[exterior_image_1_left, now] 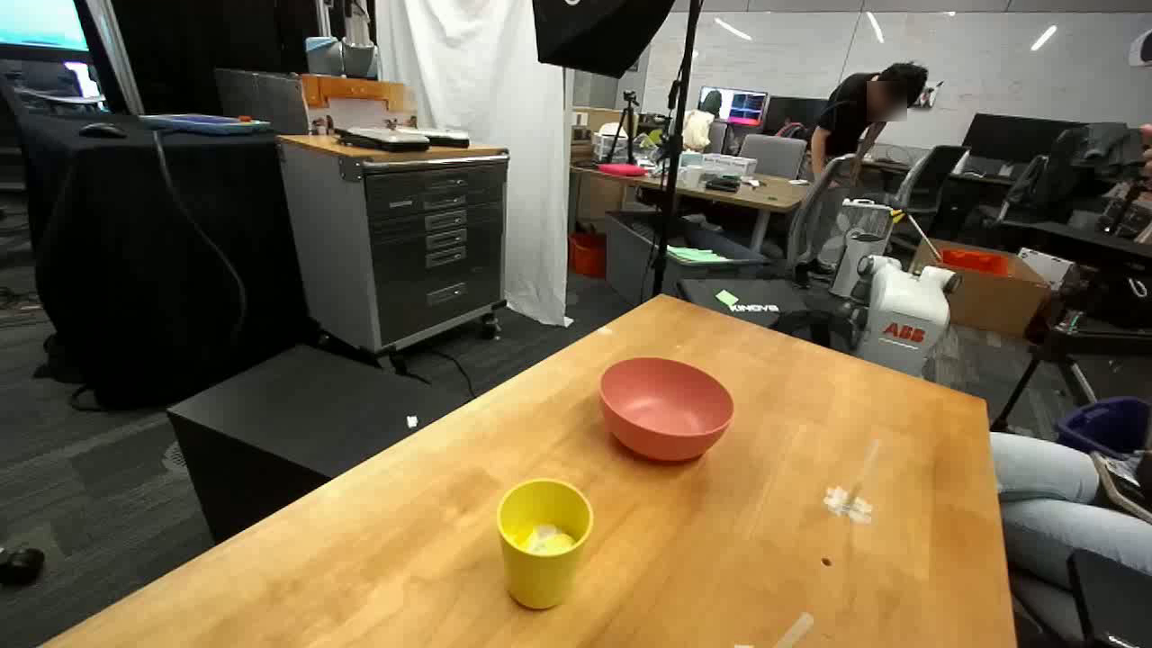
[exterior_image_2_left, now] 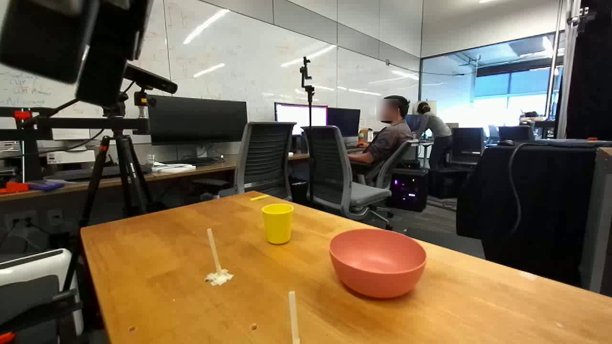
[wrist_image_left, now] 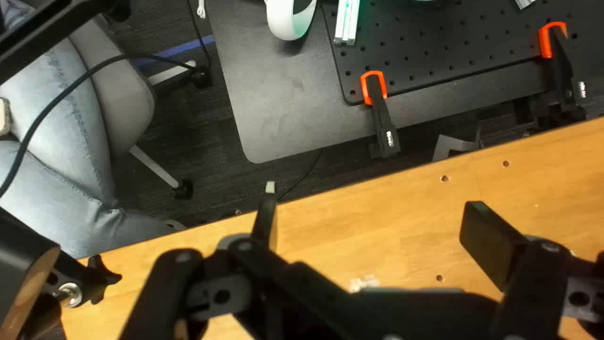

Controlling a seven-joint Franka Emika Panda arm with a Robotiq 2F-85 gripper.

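A yellow cup (exterior_image_1_left: 543,549) stands upright on the wooden table, with something pale and yellowish inside it. Beside it, a wide pinkish-red bowl (exterior_image_1_left: 666,409) rests upright, and its visible inside is empty. The second exterior view shows the same cup (exterior_image_2_left: 278,223) and bowl (exterior_image_2_left: 377,263), clearly apart from each other. My gripper is open in the wrist view, its fingers spread wide over the table's edge with nothing between them. Neither cup nor bowl appears in that view. Blurred dark parts (exterior_image_2_left: 74,46), seemingly of my gripper, hang at the upper left of the second exterior view.
Bits of tape (exterior_image_1_left: 848,506) mark the table (exterior_image_1_left: 756,562), which is otherwise clear around the cup and bowl. Beyond its edge, a dark stand with orange-tipped clamps (wrist_image_left: 379,107) shows in the wrist view. A person's legs (exterior_image_1_left: 1048,508) are close to one side.
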